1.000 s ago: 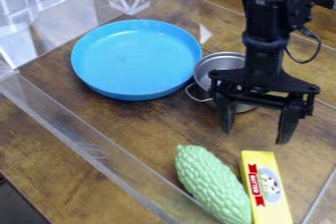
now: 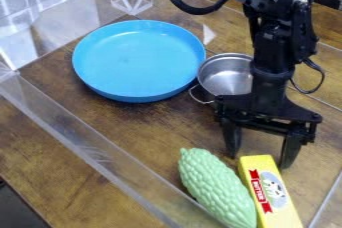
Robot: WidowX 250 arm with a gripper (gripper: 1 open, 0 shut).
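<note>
The black gripper (image 2: 261, 144) hangs at the right of the table, its two fingers pointing down and spread apart, open with the far end of the yellow box between their tips. Just below it lie a yellow box (image 2: 273, 198) with a red label and, to its left, a pale green bumpy vegetable (image 2: 214, 187). A steel pot (image 2: 223, 75) sits behind the gripper, partly hidden by it.
A large blue plate (image 2: 134, 60) lies at the upper left of the wooden table (image 2: 94, 142). Clear plastic walls run along the left side and the front. The middle left of the wood is bare.
The gripper has moved down toward the yellow box since a second ago. The vegetable, pot and plate look unmoved, but the yellow box has turned slightly.
</note>
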